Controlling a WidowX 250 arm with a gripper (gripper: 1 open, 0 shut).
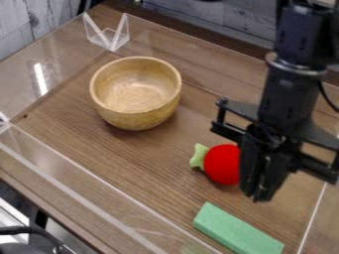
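The black gripper (pixel 259 159) fills the right side, raised over a red round object (pixel 221 164) with a green tip (pixel 199 155), which it partly covers. Its fingers point down; how far apart they stand is hard to tell. A green rectangular block (pixel 236 230) lies at the bottom right, below the gripper and uncovered.
A large tan bowl (pixel 135 91) sits at the upper left. A clear wire-like object (pixel 107 32) stands farther back. The wooden table (pixel 93 169) is bare at the middle left. Dark cables lie at the bottom-left corner.
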